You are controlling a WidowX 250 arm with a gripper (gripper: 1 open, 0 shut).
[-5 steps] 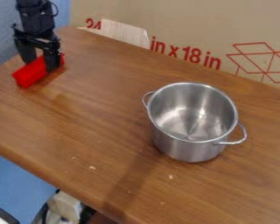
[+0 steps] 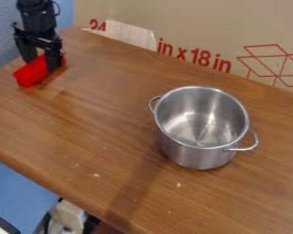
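Note:
A red block-like object (image 2: 29,75) lies at the far left of the wooden table, near its back-left edge. My black gripper (image 2: 41,53) is down over it, its fingers around or against its upper part. Whether they are closed on it is too small and dark to tell. A steel pot (image 2: 200,122) with two handles stands empty on the right half of the table.
The wooden tabletop (image 2: 113,137) is clear between the red object and the pot. A cardboard panel with red print (image 2: 211,37) stands along the back. Blue surfaces and some clutter lie below the table's left edge.
My gripper has shifted very slightly, and the red object with it. The pot has not moved.

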